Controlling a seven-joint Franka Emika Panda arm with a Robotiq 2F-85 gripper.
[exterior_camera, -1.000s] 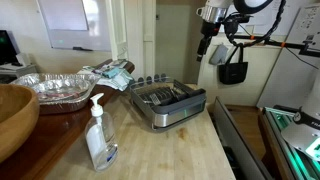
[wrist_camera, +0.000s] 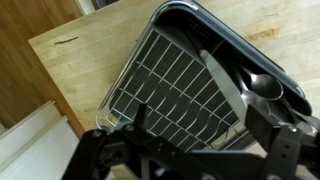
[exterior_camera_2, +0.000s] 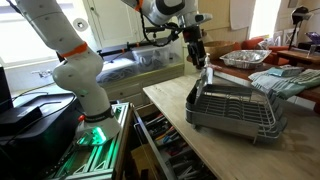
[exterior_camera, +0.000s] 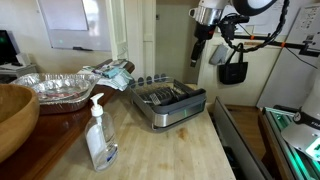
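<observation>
High over the grey metal dish rack [exterior_camera: 180, 118], my gripper hangs open and clear of it. No object sits between the fingers in the wrist view. Below, the rack's wire floor [wrist_camera: 165, 95] looks bare on the left. A dark utensil holder [wrist_camera: 238, 38] runs along one side of the rack. It bears a long knife [wrist_camera: 224, 84] with a shiny blade and metal spoons [wrist_camera: 264, 85]. One finger [wrist_camera: 260, 127] covers part of these utensils.
A clear pump bottle [exterior_camera: 100, 137] stands on the wooden counter [exterior_camera: 165, 155]. Foil trays [exterior_camera: 60, 88], a crumpled cloth [exterior_camera: 116, 75] and a large brown bowl [exterior_camera: 15, 115] lie farther left. An open drawer [exterior_camera_2: 155, 150] is at the counter's edge. Counter in front of the rack is free.
My arm and gripper have shifted slightly above the rack. Rack, bottle and the other counter items stay in place.
</observation>
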